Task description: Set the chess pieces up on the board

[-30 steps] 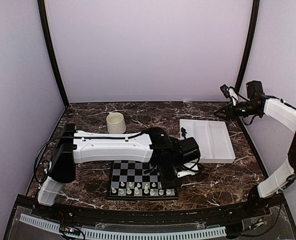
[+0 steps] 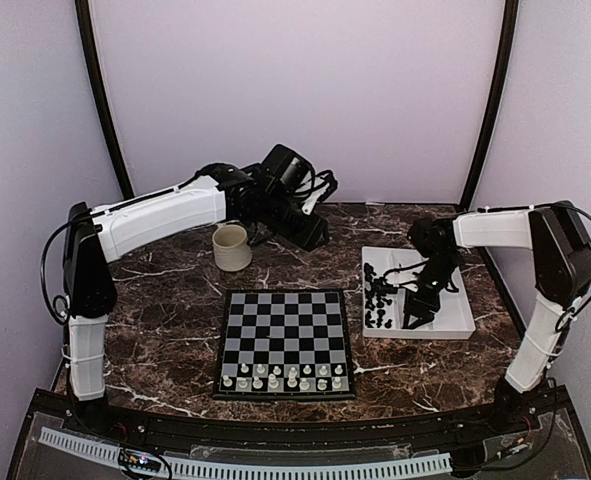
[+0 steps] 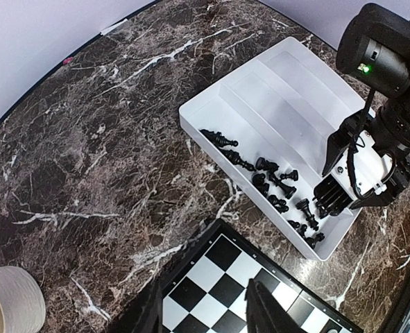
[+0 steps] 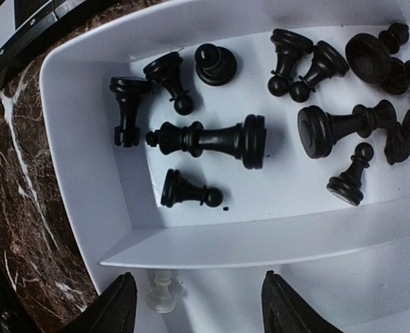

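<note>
Two rows of white pieces (image 2: 273, 382) stand along the near edge of the chessboard (image 2: 285, 318). Black pieces (image 4: 225, 142) lie jumbled in one compartment of the white tray (image 2: 455, 325). Past the divider, a single pale piece (image 4: 161, 295) lies in the neighbouring compartment, partly hidden by that wall. My right gripper is open over this compartment, its left finger (image 4: 118, 305) close to the pale piece and nothing held. Beyond the board's far right corner hangs my left gripper; its fingers (image 3: 148, 312) are apart with empty space between.
A cream cup (image 2: 232, 248) stands behind the board to the left. Bare marble tabletop (image 2: 345, 230) lies between cup and tray. The tray's raised walls and divider (image 4: 260, 250) surround the right gripper's area.
My left arm has swung from the board's right side back to the far side, uncovering the board. The right arm has come from the far right over the tray, which has shifted slightly nearer.
</note>
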